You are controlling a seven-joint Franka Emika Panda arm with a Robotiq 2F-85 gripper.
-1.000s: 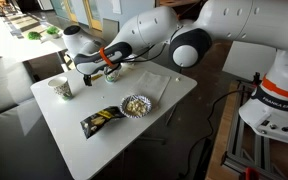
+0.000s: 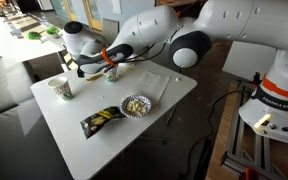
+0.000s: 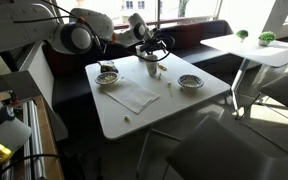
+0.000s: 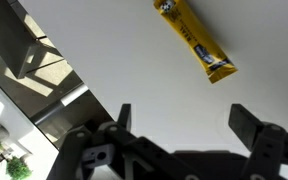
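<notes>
In the wrist view my gripper stands open, its dark fingertips wide apart and nothing between them. Ahead of it a slim yellow packet (image 4: 199, 42) with dark print lies on the white table. The gripper is over the far end of the table in exterior view 1, between a patterned paper cup (image 2: 62, 88) and a second cup (image 2: 111, 74) partly behind the arm. Its fingertips are too small to make out there.
A black and yellow bag (image 2: 101, 121) lies beside a filled bowl (image 2: 136, 106). Exterior view 2 shows another bowl (image 3: 191, 82) and a white cloth (image 3: 134, 95). The table's near end (image 2: 89, 158) is clear.
The gripper has shifted slightly at the table's far end, seemingly a little higher. The cups, bag and bowl have stayed in place.
</notes>
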